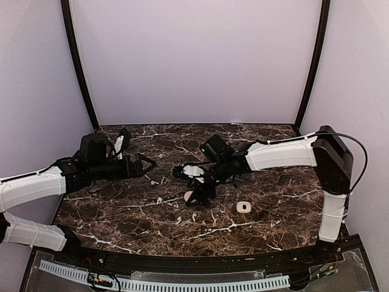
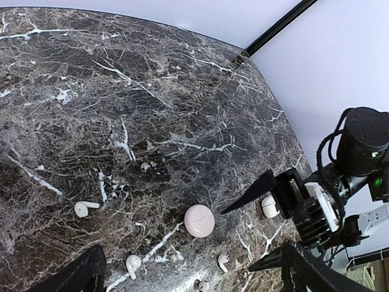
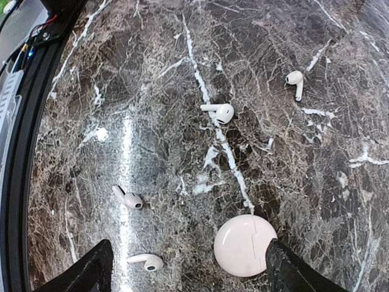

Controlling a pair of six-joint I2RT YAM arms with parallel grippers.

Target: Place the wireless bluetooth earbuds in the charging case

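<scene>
Several white earbuds (image 3: 220, 113) lie loose on the dark marble table. A round pale pink case (image 3: 243, 244) lies among them. A white square object (image 1: 244, 207), perhaps another case, lies at the right. My right gripper (image 1: 197, 196) hangs low over the pink case, fingers apart, with nothing visible between them. My left gripper (image 1: 139, 168) is open above the table's left side, empty.
The back half of the marble table (image 1: 170, 137) is clear. Pale walls stand around it, and a dark rail (image 1: 194, 261) runs along the front edge.
</scene>
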